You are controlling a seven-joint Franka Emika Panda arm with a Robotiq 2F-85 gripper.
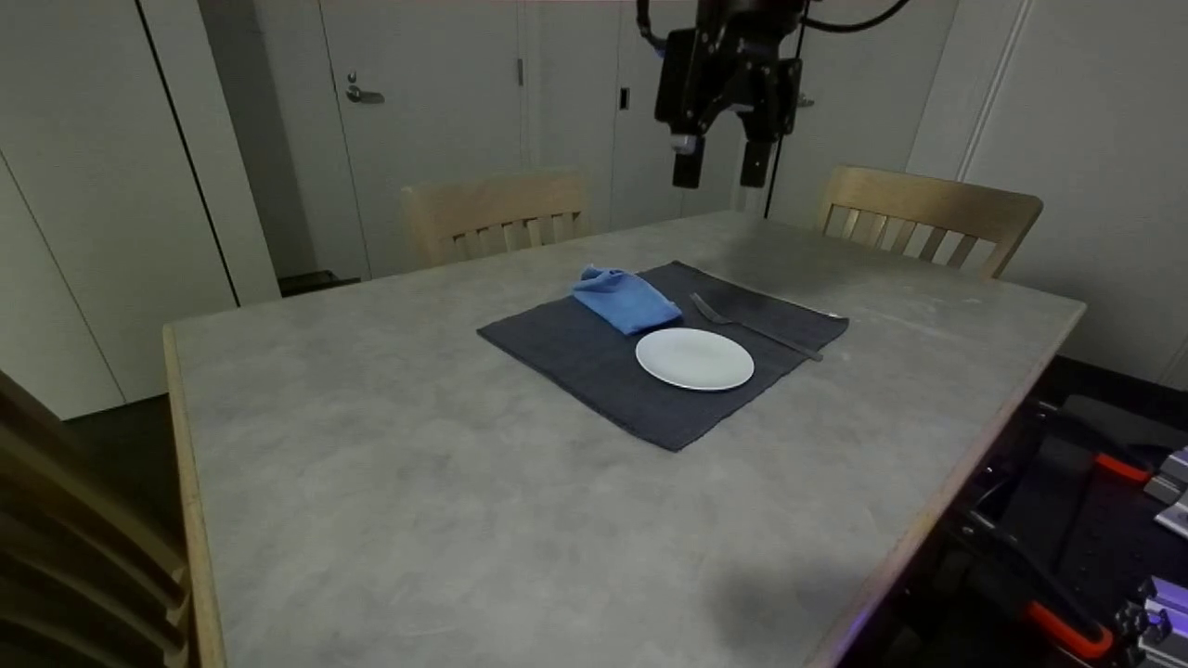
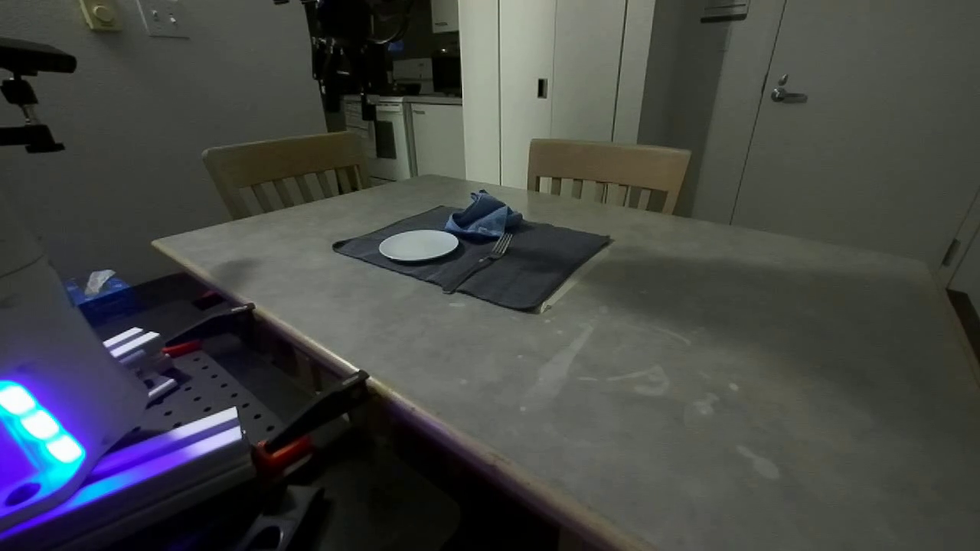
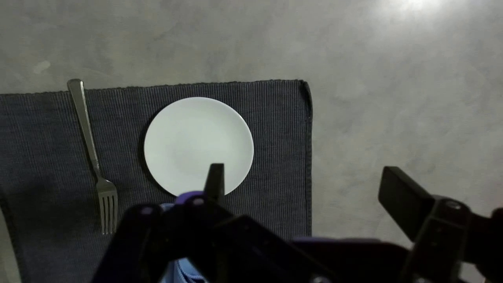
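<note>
High above the table my gripper (image 1: pixel 720 176) stands open, its two fingers apart and nothing between them. A white plate (image 1: pixel 695 358) lies flat on a dark grey placemat (image 1: pixel 579 362). Beside the plate rests a metal fork (image 3: pixel 89 127), its handle end crossing the placemat's edge. A folded blue cloth (image 1: pixel 626 299) sits on the placemat behind the plate in exterior view 1; the wrist view shows only bits of it, mostly hidden by the gripper. From the wrist, one fingertip (image 3: pixel 215 181) overlaps the plate's rim in the picture, while the other is over bare table.
The grey table (image 1: pixel 423 479) is otherwise clear, with wide free room around the placemat. Wooden chairs (image 2: pixel 606 170) stand at its edges. Clamps (image 2: pixel 317 404) grip the table's side near the robot's base.
</note>
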